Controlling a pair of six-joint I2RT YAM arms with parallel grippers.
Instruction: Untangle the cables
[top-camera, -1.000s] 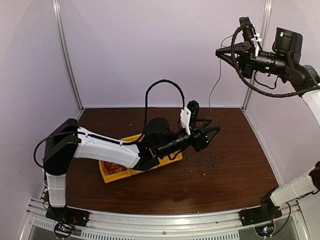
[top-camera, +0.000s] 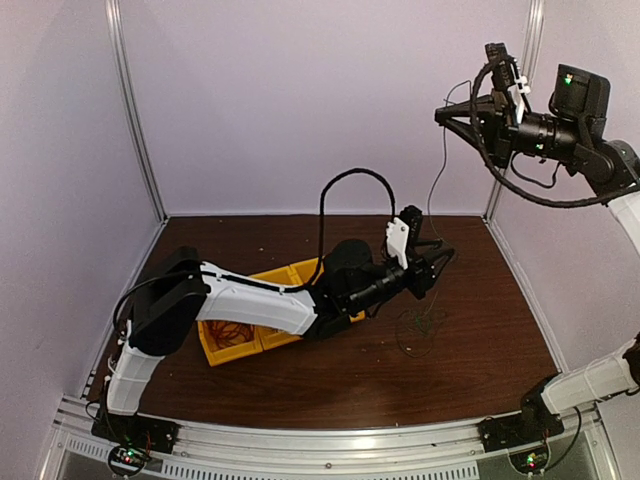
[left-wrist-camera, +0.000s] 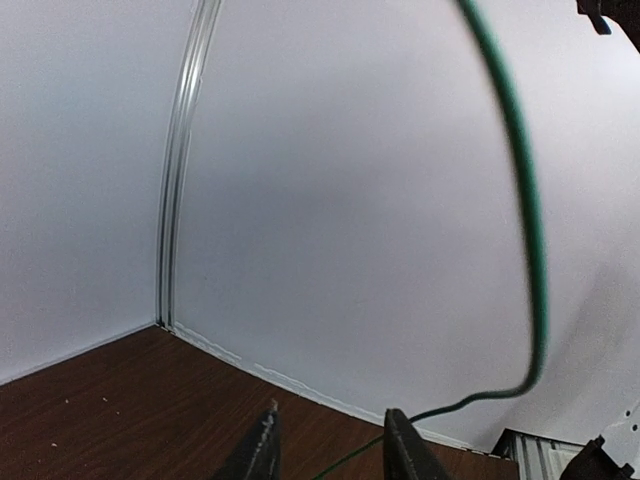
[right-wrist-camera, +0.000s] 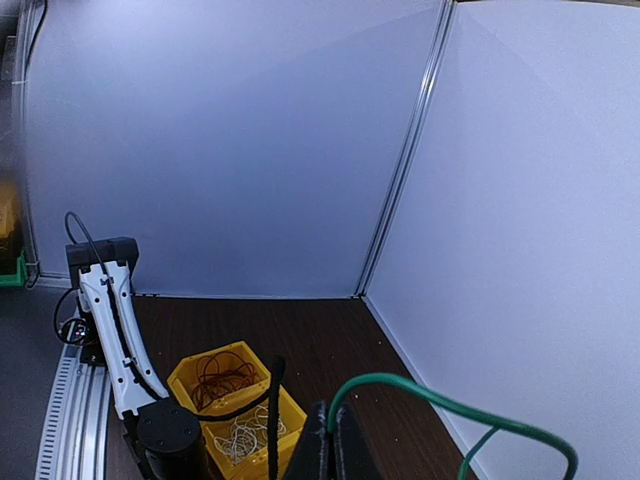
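Note:
A thin green cable (right-wrist-camera: 470, 410) is pinched by my right gripper, which is shut on it, high up at the right in the top view. From there the cable (top-camera: 435, 185) hangs down past my left gripper (top-camera: 448, 256) to a loose tangle (top-camera: 422, 325) on the table. My left gripper stands part open, its two fingers apart in the left wrist view. The cable (left-wrist-camera: 455, 406) crosses behind or between those fingers there; which of the two cannot be told, and it does not look clamped.
Beneath the left arm stands a yellow divided box (top-camera: 222, 352); orange-brown cables (right-wrist-camera: 222, 380) lie in one compartment and white cables (right-wrist-camera: 245, 435) in another. Free brown table (top-camera: 480, 370) lies to the right and front. Pale walls (top-camera: 320, 110) enclose the area.
My left gripper has moved right. The right gripper has shifted slightly down and right, keeping the cable.

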